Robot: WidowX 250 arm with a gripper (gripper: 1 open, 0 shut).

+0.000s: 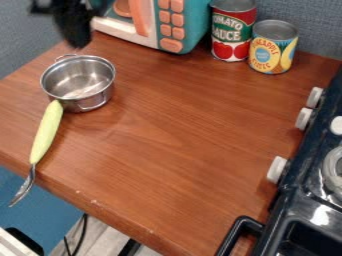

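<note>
My gripper is a dark, motion-blurred shape at the top left, raised above and apart from a steel pot on the wooden table. It is too blurred to tell whether it is open or shut. Just in front of the pot lies a pale yellow ladle or spoon with a metal end, pointing toward the table's front left edge.
A toy microwave stands at the back, with a tomato sauce can and a yellow can to its right. A black stove fills the right side. The middle of the table is clear.
</note>
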